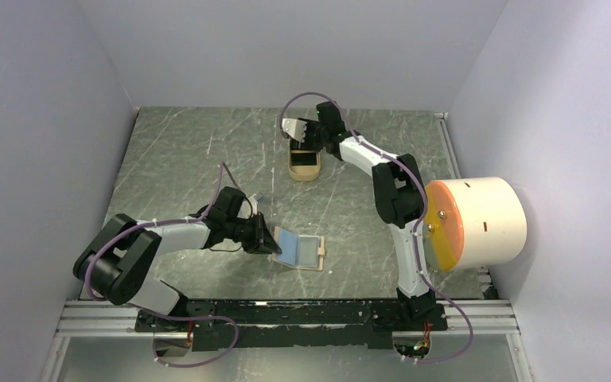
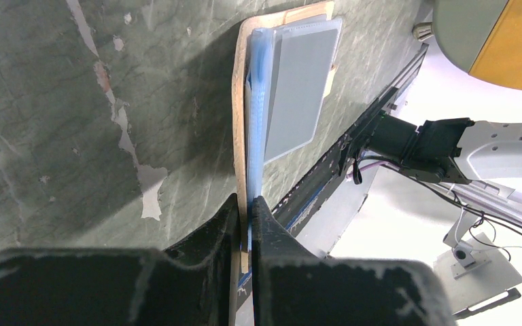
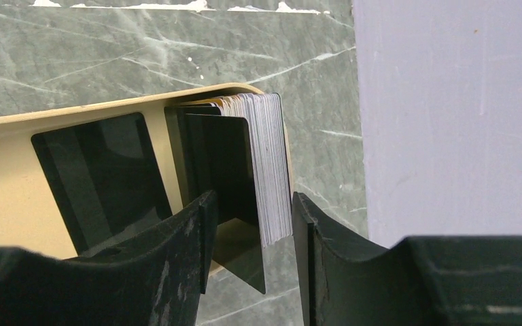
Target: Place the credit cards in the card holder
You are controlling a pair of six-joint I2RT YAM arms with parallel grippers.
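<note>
My left gripper is shut on the edge of the card holder [image 1: 310,251], a tan board with blue and clear sleeves, lying open at the front centre; in the left wrist view its blue sleeve [image 2: 262,88] stands edge-on. At the back, my right gripper stands part open over a tan box [image 3: 13,183]. In the box's end compartment a stack of cards [image 3: 265,156] leans, with a dark card [image 3: 228,163] at its face, between and beyond the fingertips. Whether the fingers touch the cards is unclear.
A large cream cylinder [image 1: 485,223] with orange and yellow end sits at the right edge, beside the right arm. The left and middle of the marble table [image 1: 167,151] are mostly clear. Walls surround the back and sides.
</note>
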